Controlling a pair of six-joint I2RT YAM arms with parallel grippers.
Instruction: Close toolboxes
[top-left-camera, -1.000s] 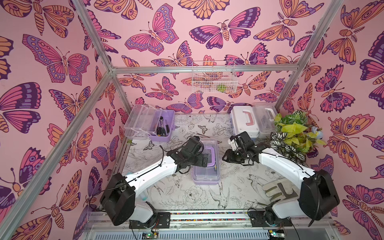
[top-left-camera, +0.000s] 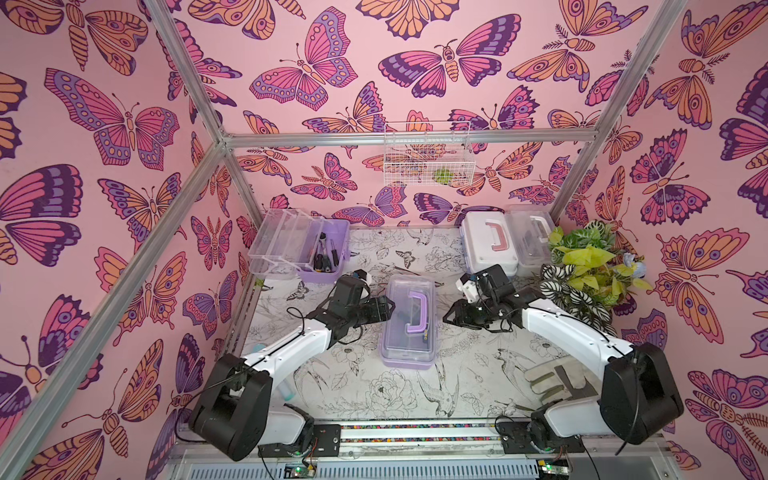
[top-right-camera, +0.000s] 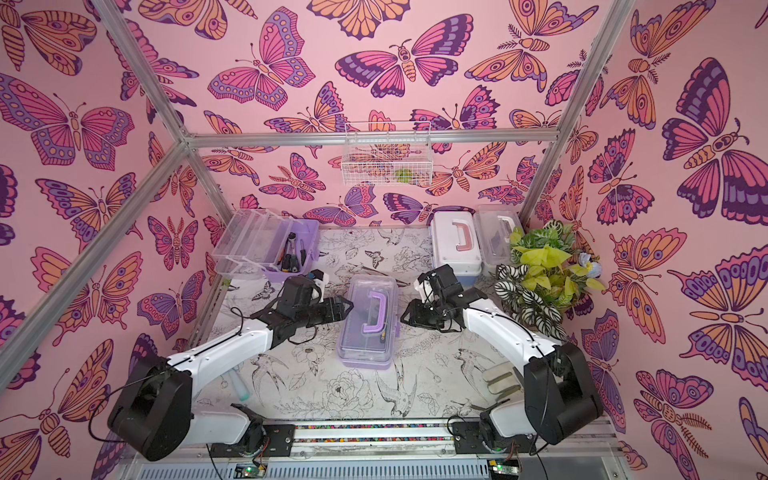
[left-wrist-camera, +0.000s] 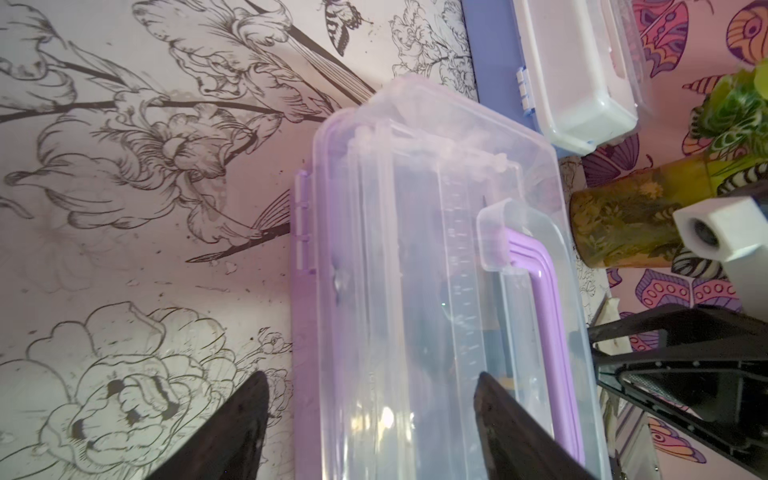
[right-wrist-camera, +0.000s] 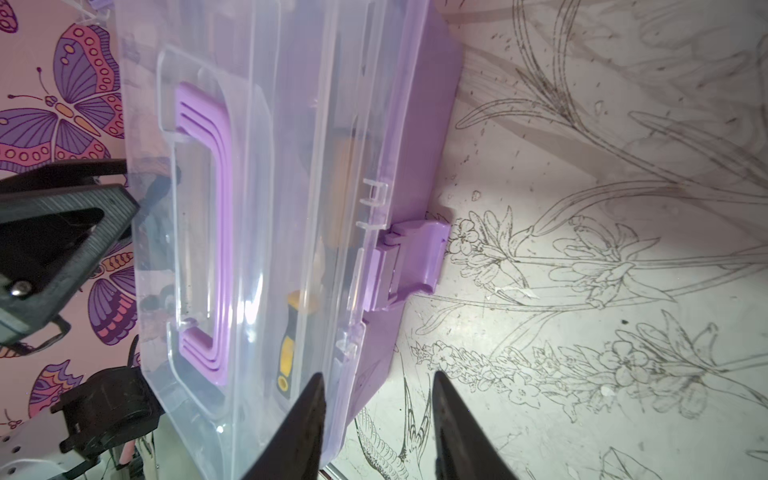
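Observation:
A lilac toolbox (top-left-camera: 400, 336) with a clear lid and lilac handle lies in the middle, its lid down; the right wrist view shows a latch (right-wrist-camera: 416, 260) sticking outward. My left gripper is at the box's left edge, fingers either side of that edge; whether they grip it is unclear. My right gripper stands open beside the box's right side, nothing visibly held. At the back left another lilac toolbox (top-left-camera: 328, 268) stands with its clear lid open and tools inside. At the back right sits a white-lidded toolbox (top-left-camera: 484, 240), lid down.
A clear-lidded box (top-left-camera: 532, 228) stands beside the white one. A plant (top-left-camera: 592, 268) fills the right side, with gloves (top-left-camera: 560, 376) in front. A wire basket (top-left-camera: 428, 168) hangs on the back rail. The table's front middle is clear.
My left gripper has moved leftward from over the middle toolbox to its left edge. That toolbox has shifted slightly left. The right gripper has barely moved.

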